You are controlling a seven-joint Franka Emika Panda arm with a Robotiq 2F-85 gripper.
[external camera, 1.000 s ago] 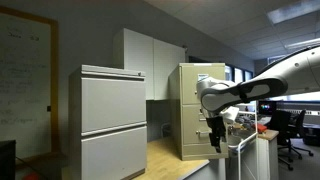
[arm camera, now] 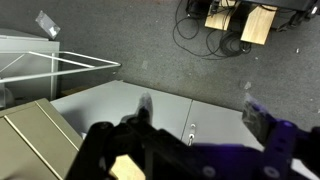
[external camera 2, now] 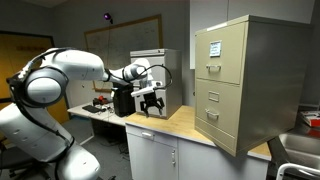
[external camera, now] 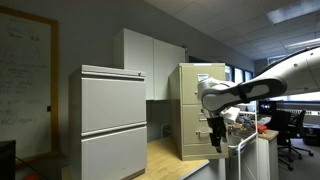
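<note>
My gripper [external camera: 217,142] hangs from the arm in front of a tan filing cabinet [external camera: 190,105], its fingers pointing down. In the second exterior view the gripper [external camera 2: 152,104] is over the front side of the wooden counter [external camera 2: 185,127], left of the tan cabinet [external camera 2: 222,75]. Looking down from the wrist, the two dark fingers [arm camera: 145,108] stand wide apart, and nothing is between them. Below the open gripper are the grey floor and the pale cupboard fronts [arm camera: 205,124]. The tan cabinet [arm camera: 38,138] fills the lower left there.
A grey two-drawer cabinet [external camera: 110,108] stands on the counter at the left in the first exterior view. White wall cupboards [external camera: 150,62] hang behind. Cables [arm camera: 225,42] and wooden pieces [arm camera: 257,25] lie on the floor. Most of the counter between the cabinets is clear.
</note>
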